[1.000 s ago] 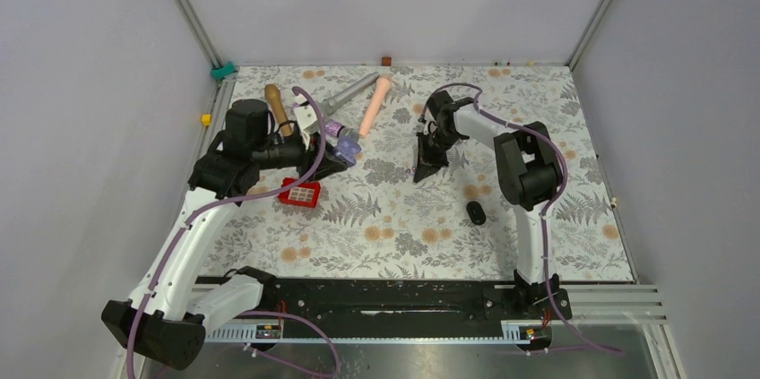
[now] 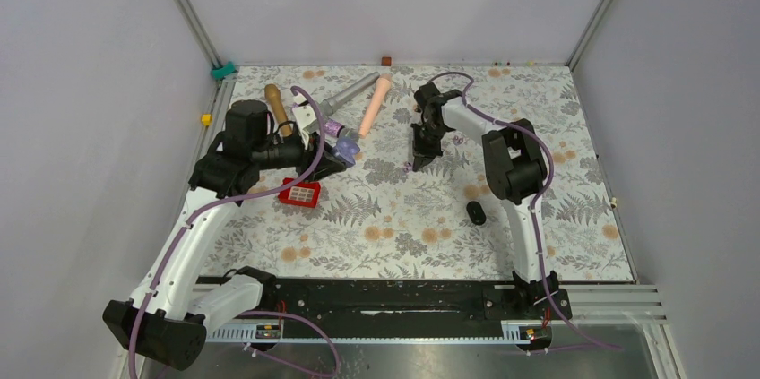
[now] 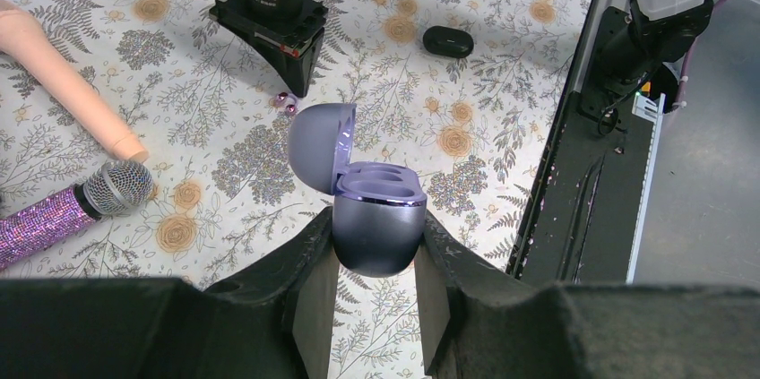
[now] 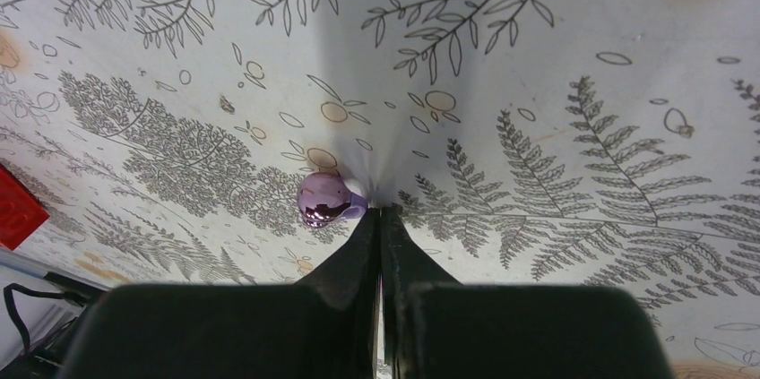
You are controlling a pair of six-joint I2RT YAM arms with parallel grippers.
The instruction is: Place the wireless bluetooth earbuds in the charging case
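Observation:
My left gripper is shut on the lavender charging case (image 3: 378, 218), whose lid (image 3: 321, 148) stands raised. In the left wrist view the case's inner face and slots are visible, and the case is held above the table. A shiny purple earbud (image 4: 324, 200) lies on the patterned cloth in the right wrist view. Directly beside it, down at the cloth, are the tips of my right gripper, shut with nothing between them. The earbud is outside the fingers, on their left. From above, the earbud (image 2: 408, 167) shows as a small purple spot by the right fingertips.
A black oval object (image 2: 476, 212) lies right of centre. A red calculator-like block (image 2: 300, 193) sits beneath the left arm. A peach-coloured stick (image 2: 375, 106), a grey cylinder (image 2: 351, 92) and a glittery microphone (image 3: 54, 222) lie toward the back left. The front middle cloth is clear.
The right gripper has shifted slightly left in the top view and come down beside the earbud. The left arm and case have stayed still.

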